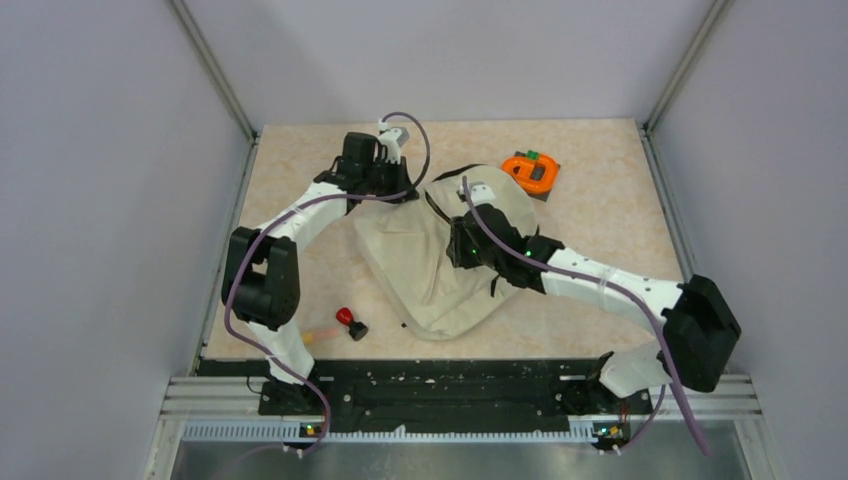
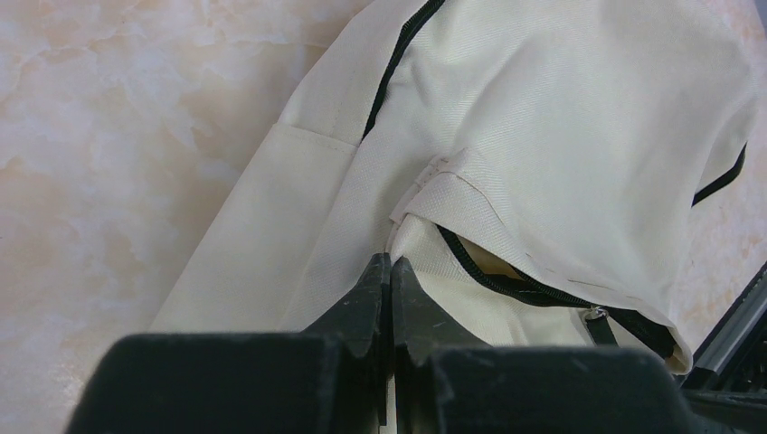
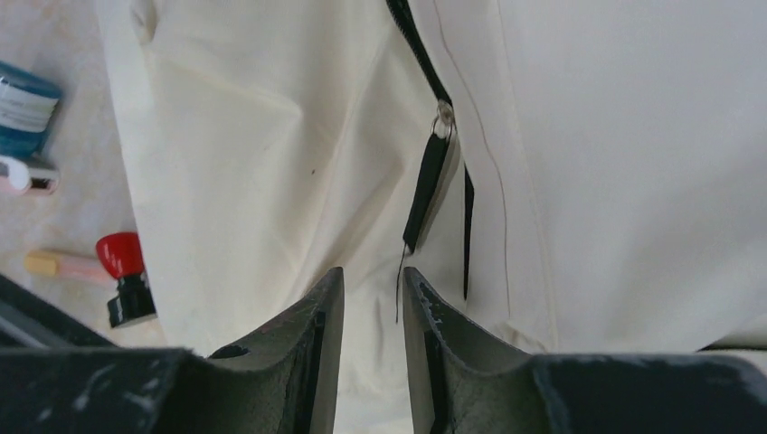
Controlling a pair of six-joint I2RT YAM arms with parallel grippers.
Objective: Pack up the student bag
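The cream student bag (image 1: 405,262) lies flat mid-table with a black zipper across it. At the bag's upper left corner, my left gripper is shut on a fold of the bag's fabric, beside a partly parted zipper (image 2: 506,285). My right gripper hovers over the bag with its fingers a little apart and nothing between them. Just beyond its fingertips a black zipper pull (image 3: 425,192) with a thin cord hangs from the metal slider (image 3: 443,116).
An orange object (image 1: 531,173) rests on the table at the back right. Near the front left lie a red-and-black item (image 3: 127,278) and a pink stick with a yellow end (image 3: 68,266). A blue bottle (image 3: 25,110) is beside the bag. Table at right is crossed by my right arm.
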